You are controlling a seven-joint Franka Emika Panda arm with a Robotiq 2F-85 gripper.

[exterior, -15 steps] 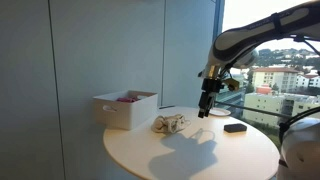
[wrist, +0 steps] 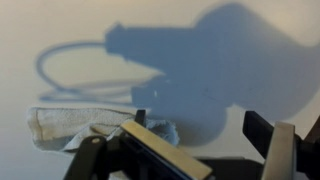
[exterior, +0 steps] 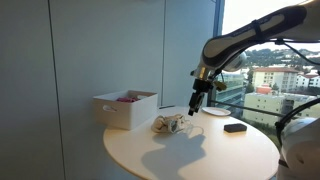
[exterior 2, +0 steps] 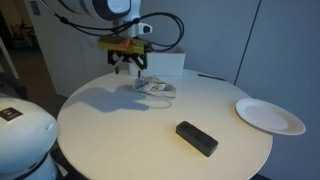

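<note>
My gripper (exterior: 194, 111) hangs above the round white table, its fingers apart with nothing between them. In exterior view 2 the gripper (exterior 2: 128, 70) is left of and above a crumpled light cloth (exterior 2: 158, 88). The same cloth (exterior: 168, 124) lies on the table in exterior view 1, to the right of a white box (exterior: 125, 110) that has something pinkish inside. Seen from the wrist, the cloth (wrist: 62, 126) is at the lower left, partly hidden behind one finger. The gripper's shadow covers the table near it.
A black oblong object (exterior 2: 196, 138) lies on the near right of the table, with a white plate (exterior 2: 270, 116) at the right edge. A thin dark item (exterior 2: 211, 76) rests near the back. Bare tabletop (exterior 2: 130, 145) fills the front and middle.
In exterior view 1 the gripper has shifted a little to the left, nearer the cloth. The cloth, box, plate and black object stay where they were.
</note>
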